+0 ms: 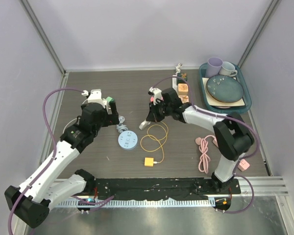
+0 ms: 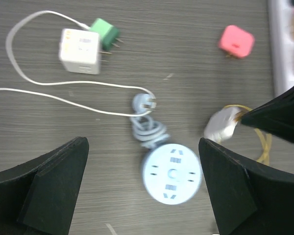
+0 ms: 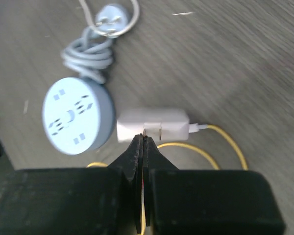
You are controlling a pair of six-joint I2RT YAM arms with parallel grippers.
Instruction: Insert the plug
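Observation:
A white adapter (image 3: 174, 122) with metal prongs lies in front of my right gripper, its outline blurred. The fingertips are pressed together right at one prong; whether that prong is pinched between them cannot be told. By the adapter's end is the white tip of a yellow cable (image 3: 230, 142); whether it is plugged in is unclear. A round light blue outlet (image 2: 171, 174) is beside the adapter, its coiled grey cord behind it. Over the left half of the table, my left gripper stands open, nothing between its fingers.
Another white adapter (image 2: 81, 51) and a green one (image 2: 105, 32) lie at the back left, with a white cable. A yellow block (image 1: 149, 161) sits in front. The blue-green bin (image 1: 249, 100) fills the back right; a coiled pink cord (image 1: 204, 159) lies front right.

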